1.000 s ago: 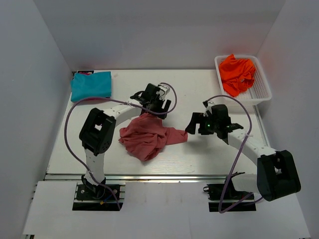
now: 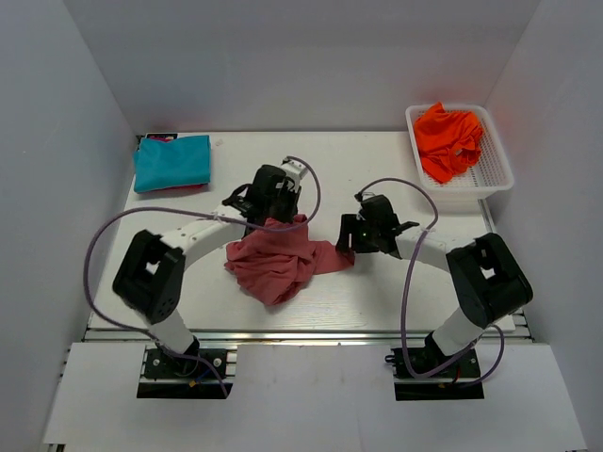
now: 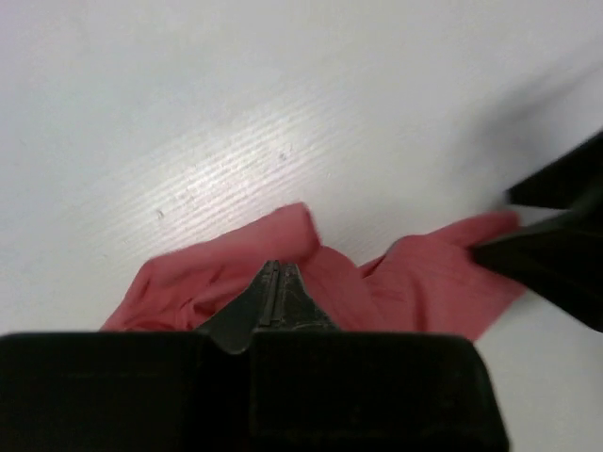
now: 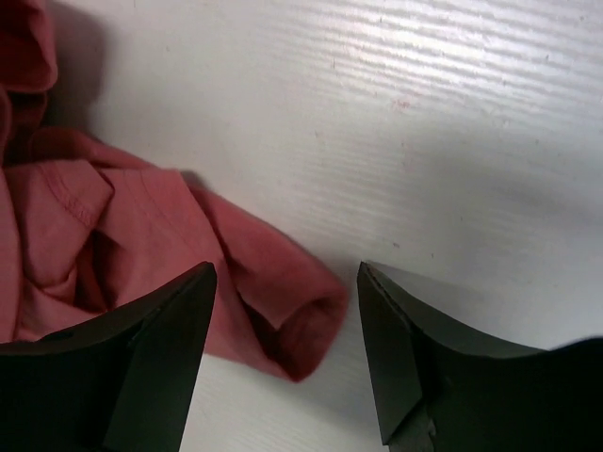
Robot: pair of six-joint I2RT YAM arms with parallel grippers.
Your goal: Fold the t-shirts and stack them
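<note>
A crumpled red t-shirt (image 2: 273, 264) lies on the white table, with a flap reaching right. My left gripper (image 2: 287, 209) is over its upper part; in the left wrist view its fingertips (image 3: 281, 273) are together, and I cannot tell whether any cloth is between them. My right gripper (image 2: 347, 235) is at the right end of that flap; in the right wrist view its fingers stand part open on either side of the flap's tip (image 4: 306, 330).
A folded teal t-shirt (image 2: 172, 162) lies at the back left. A white basket (image 2: 492, 174) at the back right holds orange cloth (image 2: 448, 137). Bare table (image 2: 349, 160) shows behind the grippers.
My right gripper has moved left onto the flap's tip and its fingers have narrowed. The left arm has shifted slightly left and toward the front, its gripper now shut.
</note>
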